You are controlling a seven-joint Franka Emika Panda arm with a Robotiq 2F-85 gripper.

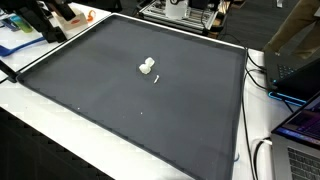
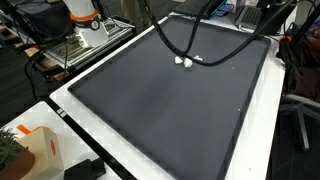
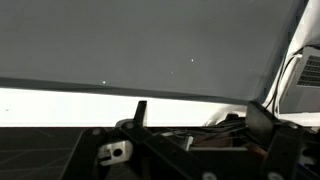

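My gripper stands open in the wrist view, with nothing between its two dark fingers. It is over the edge of the dark grey board, above the white border strip. A small white object (image 1: 147,66), seemingly of two lumps, lies on the board (image 1: 140,115), with a tiny white piece (image 1: 156,79) close by. Exterior view 2 shows the white object (image 2: 184,61) near the far side, partly behind a black cable. The black arm (image 1: 40,22) fills the upper left of exterior view 1, well apart from the white pieces; its fingertips are hard to make out there.
Laptops (image 1: 296,85) and cables stand along the right side. An orange-and-white item (image 2: 38,150) and a plant (image 2: 12,150) are at the lower left of exterior view 2. Most of the board is bare.
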